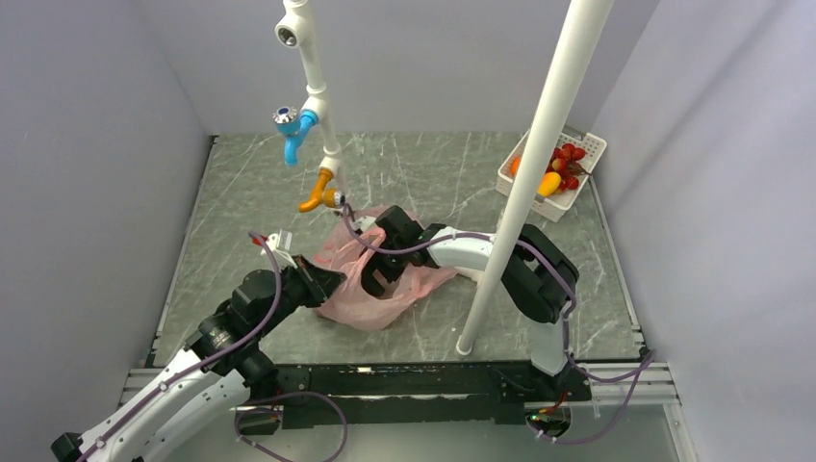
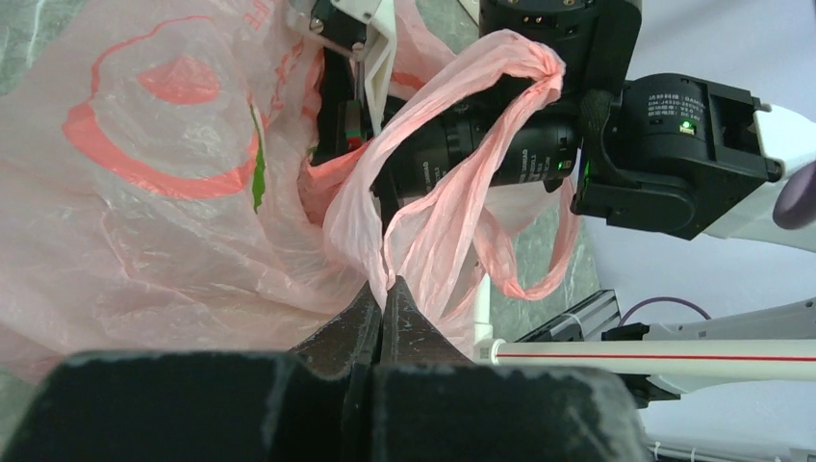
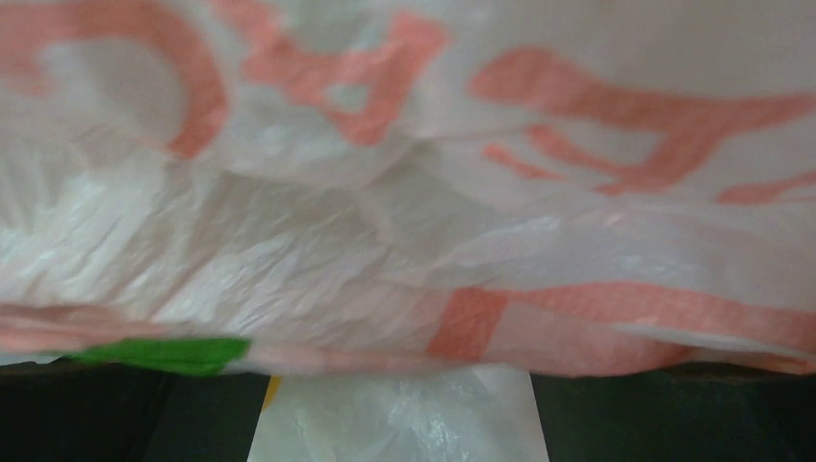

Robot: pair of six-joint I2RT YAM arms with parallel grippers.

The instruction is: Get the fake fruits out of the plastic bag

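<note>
A thin pink plastic bag (image 1: 366, 310) lies on the grey counter in the top view, its mouth spread. At its left side my left gripper (image 1: 337, 279) is shut on the bag's edge; in the left wrist view a handle strip (image 2: 351, 226) runs into the closed tips. My right gripper (image 1: 377, 277) reaches into the bag's mouth. Its dark fingers (image 3: 635, 414) stand wide apart in the right wrist view, with printed film (image 3: 385, 241) hanging across them. A sliver of something yellow (image 3: 271, 391) shows beside the left finger. Fruit inside the bag is otherwise hidden.
A white basket (image 1: 589, 162) of red and yellow fruits stands at the back right. A white vertical pole (image 1: 520, 192) rises in front of the right arm. Taps on a white pipe (image 1: 318, 77) hang behind the bag. The left counter is clear.
</note>
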